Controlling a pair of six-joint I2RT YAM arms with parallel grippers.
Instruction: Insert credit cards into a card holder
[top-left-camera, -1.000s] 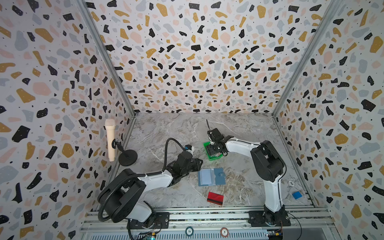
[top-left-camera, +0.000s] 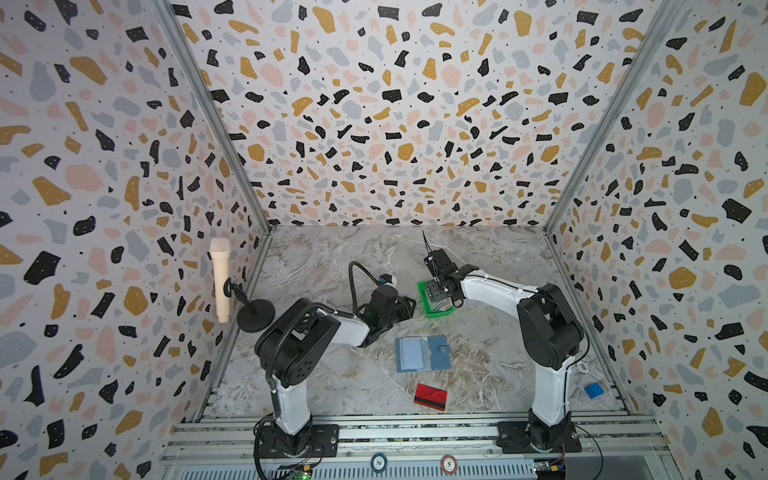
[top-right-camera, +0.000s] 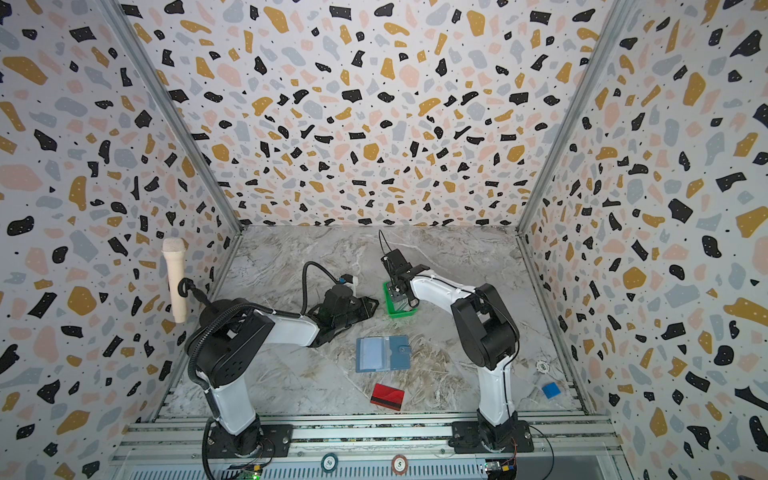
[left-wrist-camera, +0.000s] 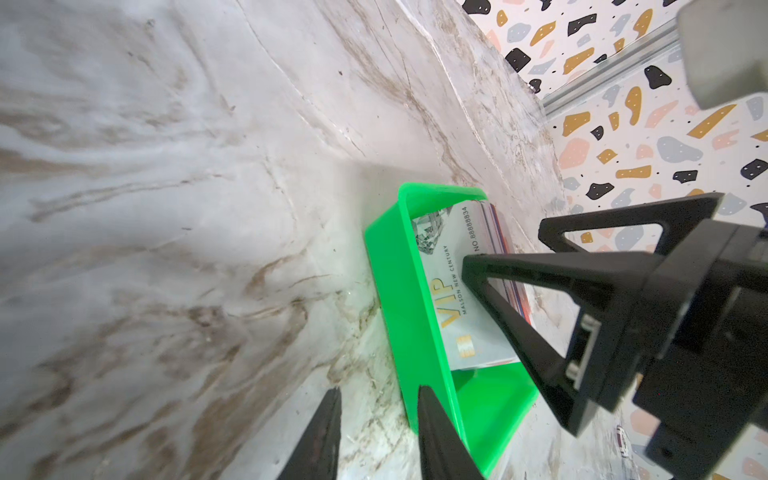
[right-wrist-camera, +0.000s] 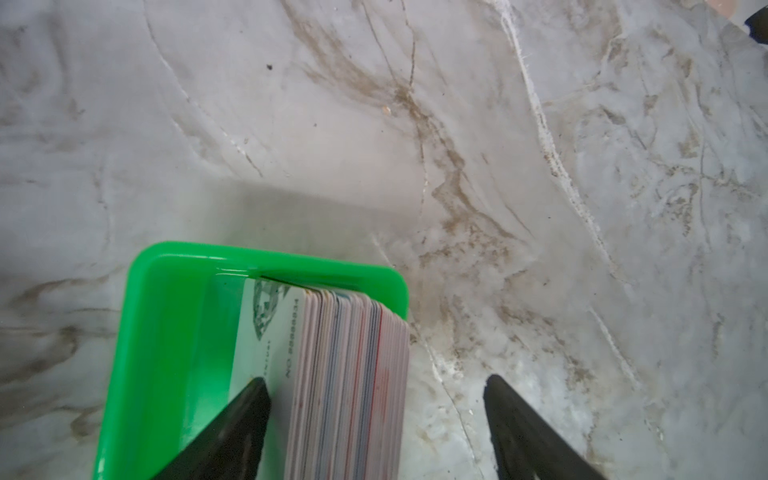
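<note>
A green box (top-left-camera: 437, 314) stands at the table's middle, packed with a row of upright cards (right-wrist-camera: 344, 400); the front one is white with "VIP" lettering. My right gripper is open over it, one finger each side of the card row. In the left wrist view, the right gripper's dark fingers (left-wrist-camera: 512, 312) reach into the box. My left gripper is beside the box's left wall, its fingers apart with only bare table showing between them. The blue-grey card holder (top-left-camera: 438, 352) lies opened flat in front of the box.
Near the front edge lies a red card (top-left-camera: 430, 397) with a black stripe. A small blue item (top-left-camera: 593, 390) rests at the far right. On the left stands a beige handle on a black round base (top-left-camera: 256, 315). Behind the box the table is bare.
The left arm has come rightward and away from the front edge, towards the box. The green box has shifted a little to the right, and the right gripper has moved right and back with it.
</note>
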